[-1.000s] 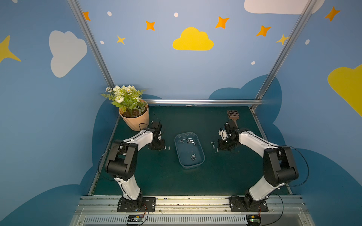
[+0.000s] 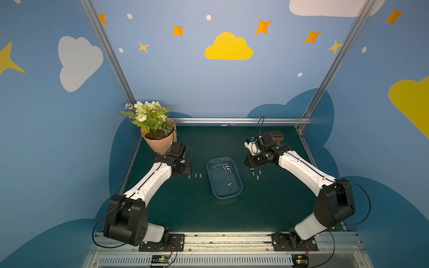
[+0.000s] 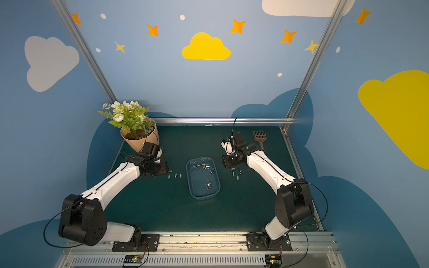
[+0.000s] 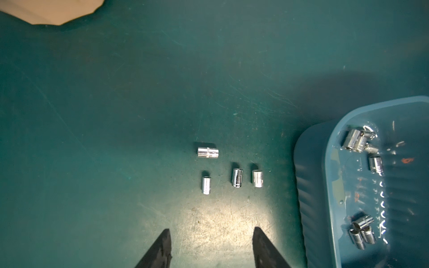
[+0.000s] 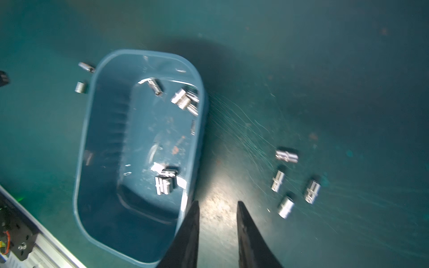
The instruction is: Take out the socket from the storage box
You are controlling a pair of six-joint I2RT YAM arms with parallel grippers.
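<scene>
A blue plastic storage box (image 2: 224, 192) sits mid-table with several metal sockets (image 5: 163, 184) inside, grouped at both ends. To its left lie several loose sockets (image 4: 207, 152); more loose sockets (image 5: 286, 155) lie to its right. My left gripper hangs open over the table left of the box, above the loose sockets, with nothing between its fingers. My right gripper is open over the box's right edge, also empty; its wrist view is slightly blurred.
A potted plant (image 2: 156, 142) stands at the back left. A brown slotted scoop (image 3: 259, 136) lies at the back right behind my right arm. The green table is clear in front of and behind the box.
My left arm has swung back toward the left, its gripper shifting slightly left. My right gripper has moved left and upward, closer to the box.
</scene>
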